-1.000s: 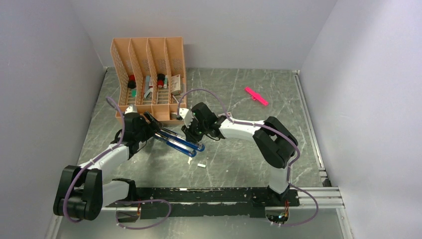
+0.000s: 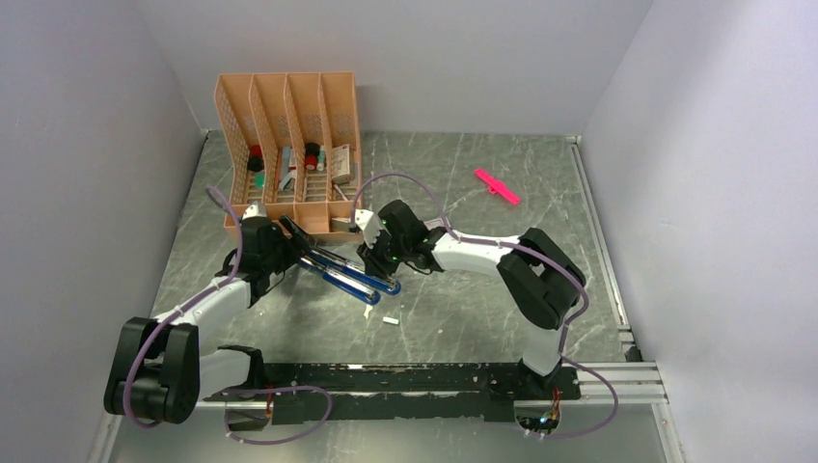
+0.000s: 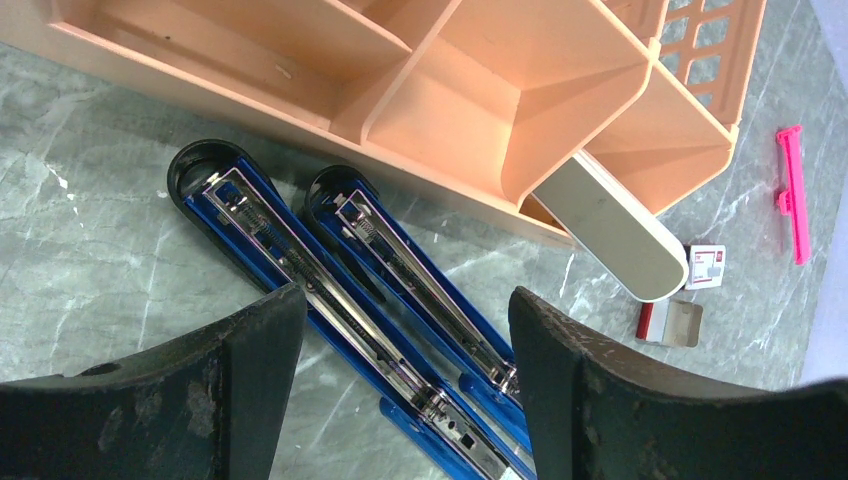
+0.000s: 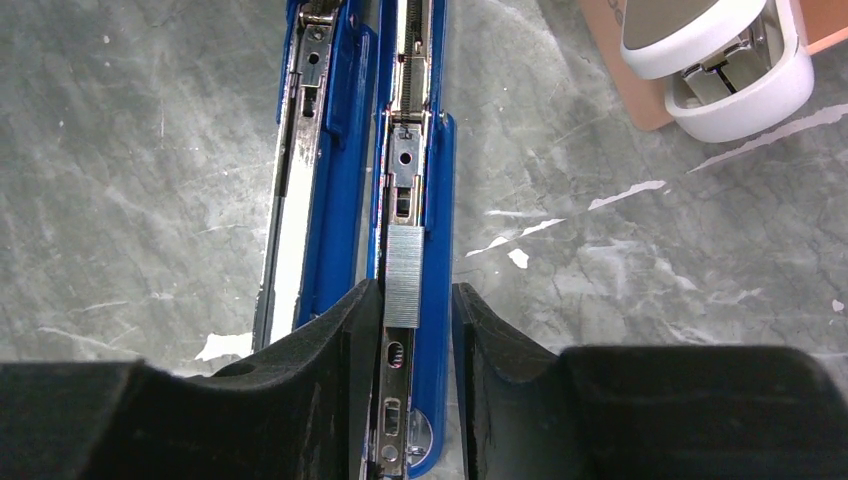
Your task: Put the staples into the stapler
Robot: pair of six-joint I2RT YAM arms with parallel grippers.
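Note:
Two long blue stapler bodies lie side by side, the near one (image 2: 338, 277) and the far one (image 2: 359, 273), their metal channels showing. In the right wrist view, a silver strip of staples (image 4: 404, 275) rests lengthwise in the channel of the right-hand body (image 4: 437, 260). Just at the strip's end stands my right gripper, its fingers part open, the left finger close beside the strip. My left gripper is open above the other end of both bodies (image 3: 350, 310), its fingers apart and gripping nothing.
An orange divided organizer (image 2: 289, 210) stands close behind the stapler bodies, a white stapler (image 3: 615, 225) jutting from it. Small boxes (image 3: 672, 322) sit to its right. A pink piece (image 2: 497, 186) lies farther off; a small white piece (image 2: 391, 320) lies in front. The right side is mostly clear.
My right arm has shifted slightly to the right, and the right end of the far blue stapler body appears to have moved a little that way. The left arm looks still.

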